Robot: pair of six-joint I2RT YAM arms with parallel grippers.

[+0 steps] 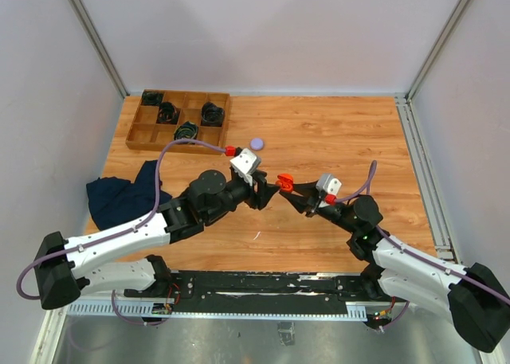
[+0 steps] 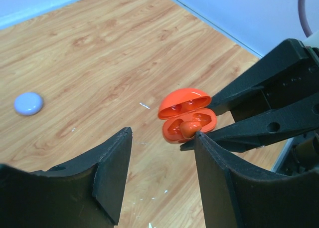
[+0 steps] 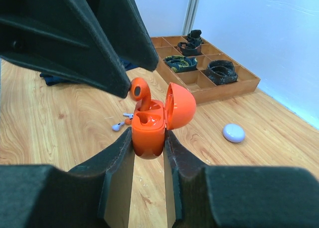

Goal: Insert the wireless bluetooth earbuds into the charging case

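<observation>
The open orange charging case (image 3: 148,133) is pinched upright by my right gripper, its lid (image 3: 180,106) hinged back. An orange earbud (image 3: 141,90) is only partly in the case; its head rises above the rim and leans outward, towards the left gripper. My left gripper is open, its two fingers well apart. In the left wrist view, one of its fingers (image 2: 214,160) overlaps the case's edge near the earbud (image 2: 190,128). From the right wrist view, a left fingertip (image 3: 119,86) is beside the earbud's head; whether they touch, I cannot tell.
Small blue pieces (image 3: 118,126) and an orange one (image 3: 128,121) lie on the table behind the case. A round lavender object (image 1: 256,143) rests farther back. The wooden divided tray (image 1: 185,146) and dark cloth (image 1: 119,198) are at left. Much of the table's right side is clear.
</observation>
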